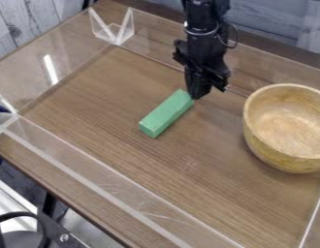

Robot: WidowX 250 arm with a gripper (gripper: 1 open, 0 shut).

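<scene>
A green rectangular block [166, 113] lies flat on the wooden table [98, 174], angled toward the upper right. Just beyond its upper end is my black gripper [197, 91], pointing down and shut, with nothing visible between its fingers. Whether the fingertips touch the block or the table is hard to tell.
A large tan wooden bowl [284, 128] stands at the right. A clear acrylic V-shaped piece is at the back left. Black cables [27, 232] lie at the lower left corner. The left and front of the table are otherwise clear.
</scene>
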